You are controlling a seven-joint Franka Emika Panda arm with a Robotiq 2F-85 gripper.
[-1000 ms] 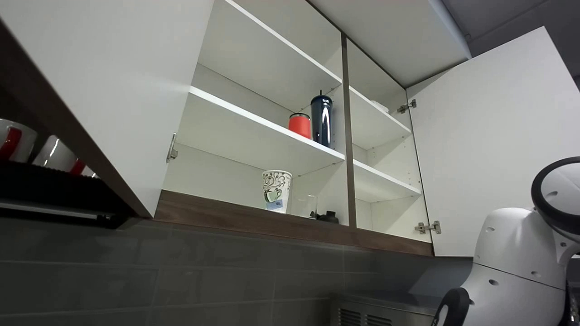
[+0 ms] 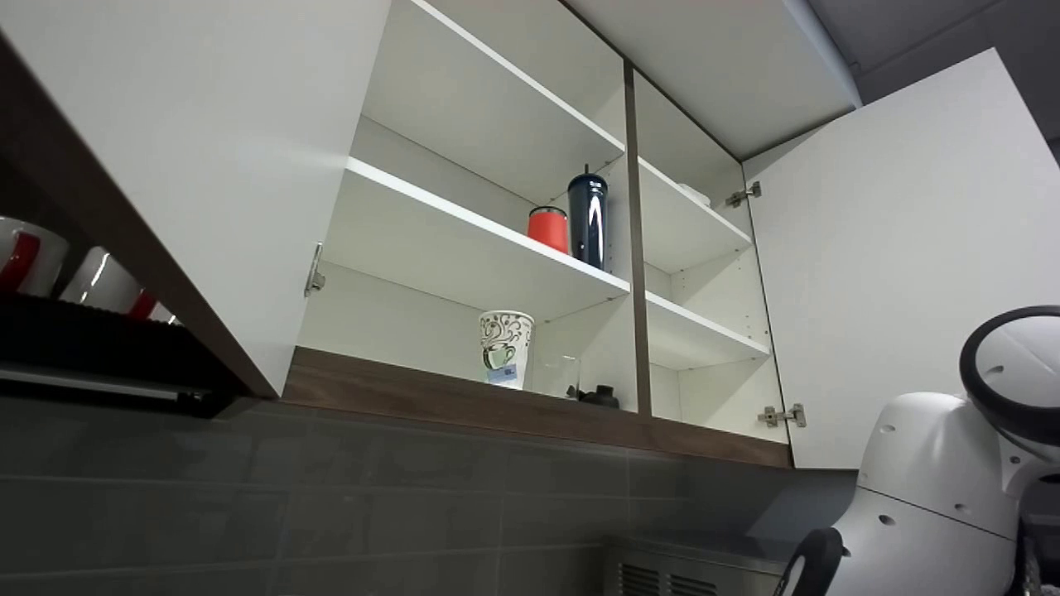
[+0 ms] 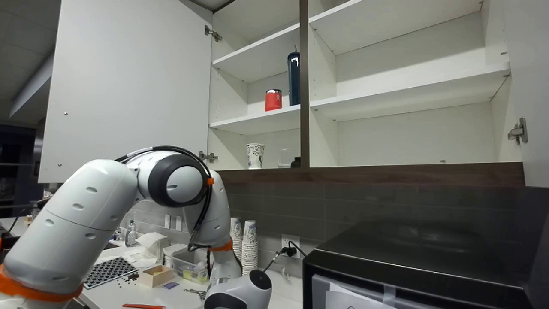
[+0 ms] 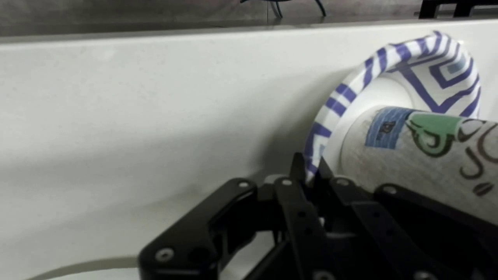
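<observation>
In the wrist view, a paper bowl (image 4: 337, 100) with a purple-striped rim is held tilted above a white counter (image 4: 140, 112). Its near-left rim is pinched between the two black fingertips of my gripper, which is shut on it. A patterned paper cup (image 4: 434, 158) with a blue label and green cup print lies with its end inside the bowl, partly hidden by the finger at right. Both exterior views show the arm (image 3: 92, 206), while the gripper itself is out of their frame.
Another white round rim (image 4: 93, 273) shows at the wrist view's bottom edge. Overhead, the cabinet stands open with a red tumbler (image 3: 273, 100), a dark bottle (image 3: 294, 77) and a paper cup (image 3: 255, 155). A black appliance (image 3: 411, 257) occupies the right side.
The arm has barely moved.
</observation>
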